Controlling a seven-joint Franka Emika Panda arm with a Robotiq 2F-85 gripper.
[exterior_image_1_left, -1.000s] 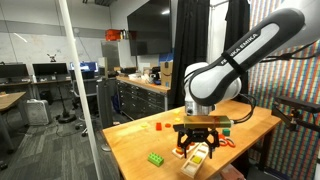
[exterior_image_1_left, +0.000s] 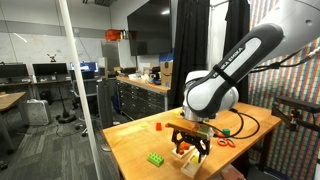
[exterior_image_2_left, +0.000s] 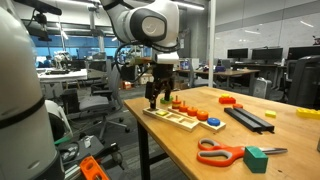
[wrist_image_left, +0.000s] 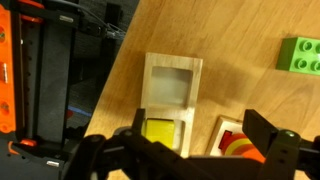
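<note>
In the wrist view, a pale wooden tray (wrist_image_left: 172, 59) with recessed compartments lies on the table. A yellow block (wrist_image_left: 160, 131) sits in its lower compartment, while the upper one is empty. My gripper stands open above the tray, the yellow block in view between its spread fingers, nearer the left one. Nothing is held. Exterior view 2 shows the gripper (exterior_image_2_left: 157, 101) pointing down close over the near-left end of the tray (exterior_image_2_left: 185, 123). Whether the fingertips touch the tray cannot be told.
A second wooden piece with red and yellow round parts (wrist_image_left: 240, 146) lies right of the tray, partly hidden by a finger. A green brick (wrist_image_left: 301, 56) lies farther off. Red scissors (exterior_image_2_left: 220, 153) and a teal block (exterior_image_2_left: 256, 160) lie nearer exterior view 2. The table edge is close.
The gripper has come down toward the tray and has turned. The green brick on the table has stayed in place.
</note>
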